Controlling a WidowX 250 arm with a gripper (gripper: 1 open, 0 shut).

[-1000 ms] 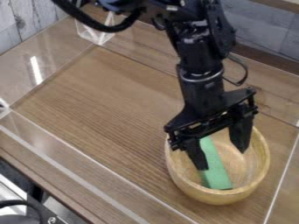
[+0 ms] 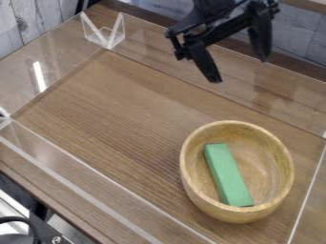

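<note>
A light wooden bowl (image 2: 275, 164) sits at the lower right of the table, with a long green block (image 2: 227, 174) lying inside it. My black gripper (image 2: 227, 64) hangs over the back of the table at the top centre-right, well above and behind the bowl. It is open, with its fingers spread wide and nothing visible between them.
The wooden table (image 2: 102, 133) is bare across its left and middle. A clear wire-like or plastic object (image 2: 107, 30) stands at the back left. The table's edges show at the left and right, with cables at the lower left corner.
My gripper has risen and moved back from over the bowl to the top of the view, leaving the bowl and green block in full sight.
</note>
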